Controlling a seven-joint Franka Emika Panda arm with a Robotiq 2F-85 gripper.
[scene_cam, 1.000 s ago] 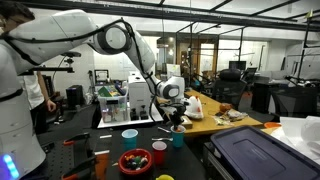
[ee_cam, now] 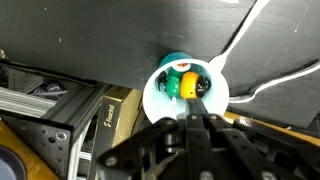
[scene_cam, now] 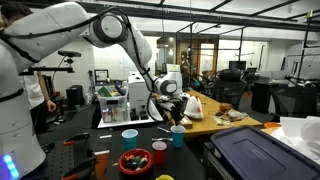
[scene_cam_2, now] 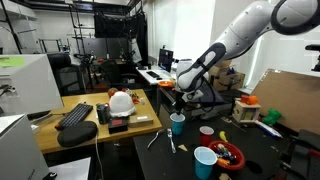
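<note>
A teal cup with a white inside stands upright on the dark table. Small green, red and yellow-orange objects lie inside it, partly hidden by the fingers in the wrist view. My gripper is shut over the cup's near side, with nothing showing between its fingertips. From the side, the same cup is just below the gripper.
Two light utensils, a spoon and a fork, lie beside the cup. Another blue cup, a red cup and a red bowl stand nearer the base. A dark tray is to the right.
The arm has drawn upward, and the gripper has risen from the teal cup's mouth. The cup and the other tableware have stayed where they were.
</note>
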